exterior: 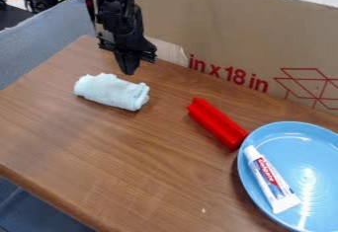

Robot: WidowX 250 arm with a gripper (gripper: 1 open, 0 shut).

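Note:
My black gripper [128,60] hangs at the top left of the wooden table, shut, with nothing visible between its fingers. Just below it lies a folded pale cloth [113,92]. A red cylindrical object [216,122] rests diagonally in the middle right. On the right, a blue plate [309,162] carries a white toothpaste tube [271,180] near its left side.
A cardboard box [224,29] stands along the back of the table. A grey padded edge [40,53] borders the left. The front and middle of the table [132,162] are clear.

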